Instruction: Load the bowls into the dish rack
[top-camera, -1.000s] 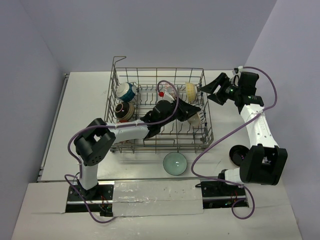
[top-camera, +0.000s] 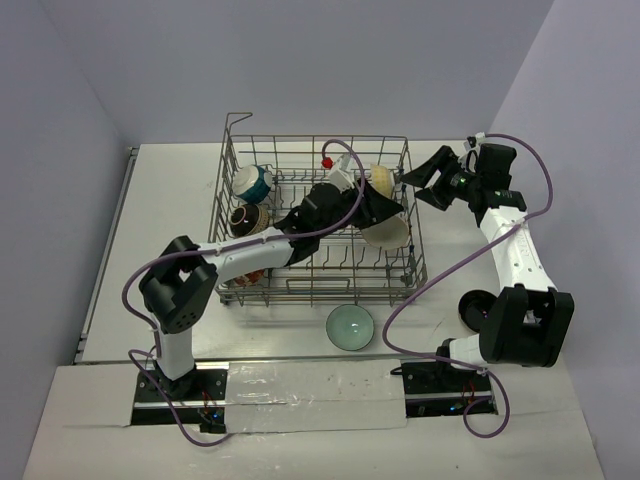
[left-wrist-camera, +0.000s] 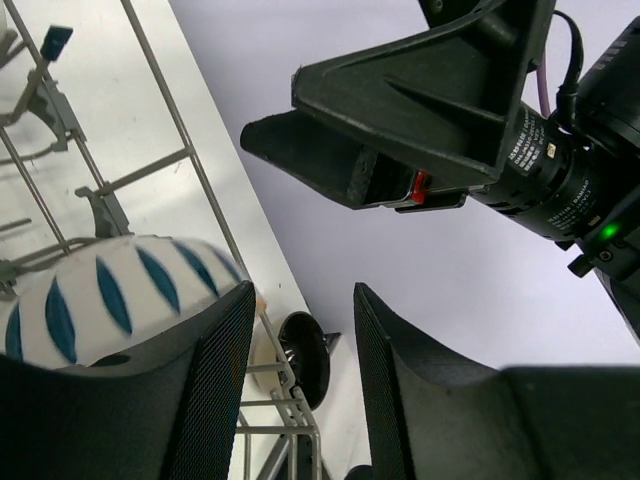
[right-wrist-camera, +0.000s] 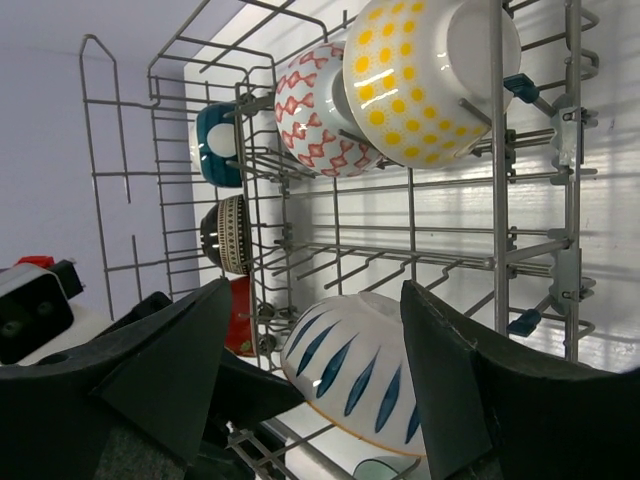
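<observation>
The white bowl with blue leaf shapes (top-camera: 386, 233) (right-wrist-camera: 350, 372) leans in the right part of the dish rack (top-camera: 330, 291). Over its upper edge is my left gripper (top-camera: 394, 211), fingers apart; in the left wrist view this bowl (left-wrist-camera: 120, 295) lies beside one finger, and the gap is empty. Outside the rack's right side, my right gripper (top-camera: 420, 184) hangs open and empty. A yellow-dotted bowl (right-wrist-camera: 425, 85) and a red-patterned bowl (right-wrist-camera: 318, 115) stand in the rack. Along its left side sit a teal bowl (top-camera: 252, 183), a black-and-tan bowl (top-camera: 249, 219) and a partly hidden red bowl (top-camera: 250, 277).
On the counter in front of the rack lies a green bowl (top-camera: 350, 327). A black bowl (top-camera: 477, 309) is at the right, close to the right arm. Wire rack sides and tines surround the left gripper. Counter to the rack's left is bare.
My left gripper has shifted a little upward over the blue-leaf bowl. That bowl has tipped and now shows a broader face from above. The right arm stays put.
</observation>
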